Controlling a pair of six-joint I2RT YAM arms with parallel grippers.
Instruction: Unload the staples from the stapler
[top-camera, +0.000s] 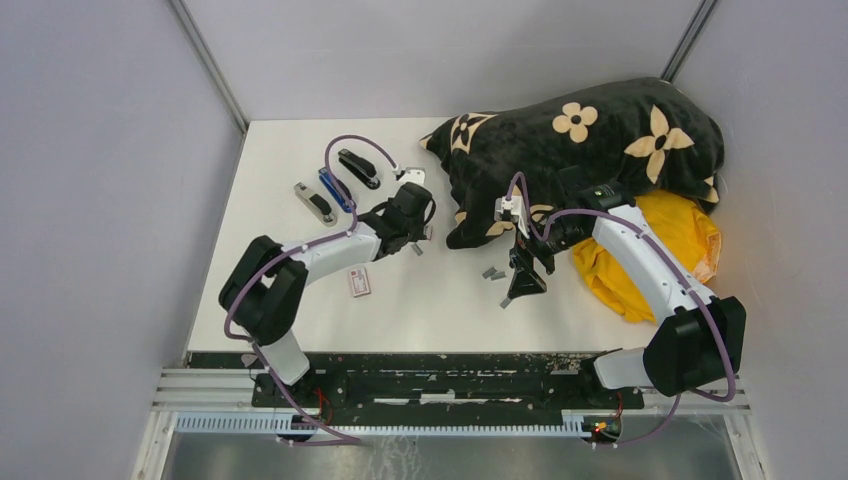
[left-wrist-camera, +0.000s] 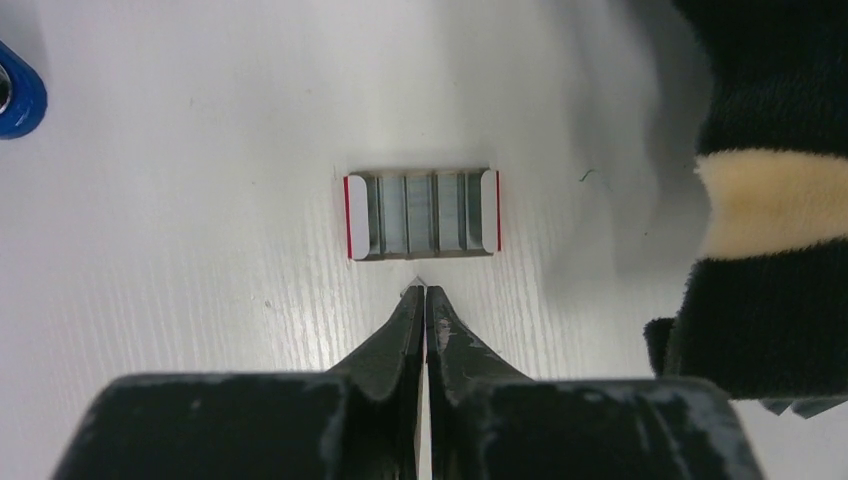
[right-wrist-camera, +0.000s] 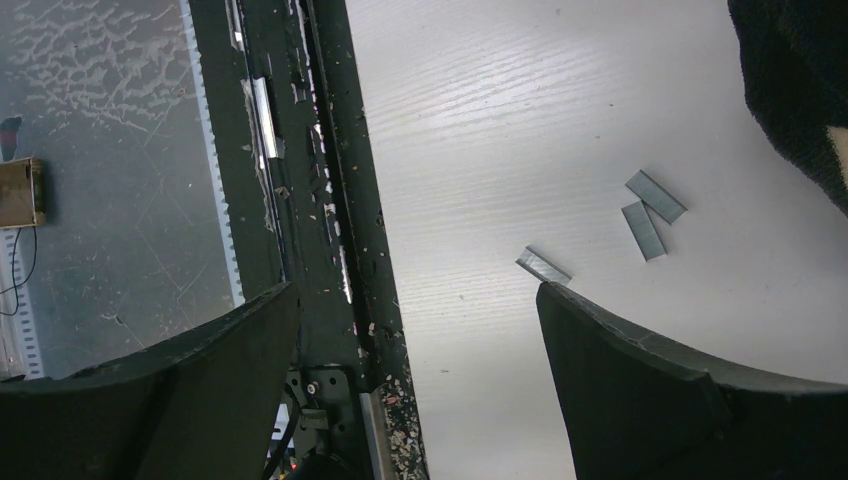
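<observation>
My left gripper is shut, with a small light piece partly visible at its tips, too hidden to identify. Just beyond them lies an open box (left-wrist-camera: 420, 212) of grey staple strips with red and white ends. In the top view a blue stapler (top-camera: 335, 189), a black stapler (top-camera: 358, 169) and a silver stapler (top-camera: 314, 204) stand at the back left; the blue one also shows at the left wrist view's corner. My right gripper is open above the table's right part, with three loose staple strips (right-wrist-camera: 645, 230) below it.
A dark patterned plush blanket (top-camera: 570, 140) covers the back right, close beside my left gripper. A yellow cloth (top-camera: 622, 270) lies at the right. A small red-white box (top-camera: 360, 282) lies front left. The front middle of the table (top-camera: 430, 320) is clear.
</observation>
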